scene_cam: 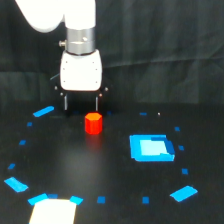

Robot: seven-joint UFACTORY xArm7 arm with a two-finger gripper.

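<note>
A red-orange hexagonal block [94, 124] stands on the black table, left of the image centre. My gripper [82, 104] hangs from the white arm, pointing down, with its two dark fingers [66, 102] spread apart. Nothing shows between them. In the image the fingertips lie just above the block and a little to its left. How far they are in depth from the block is hard to judge.
A blue square tray [136, 150] with a white middle lies to the right. Blue tape strips [183, 193] and small blue squares mark the table. At the front left lies a pale yellow square [52, 212]. Around the block the table is clear.
</note>
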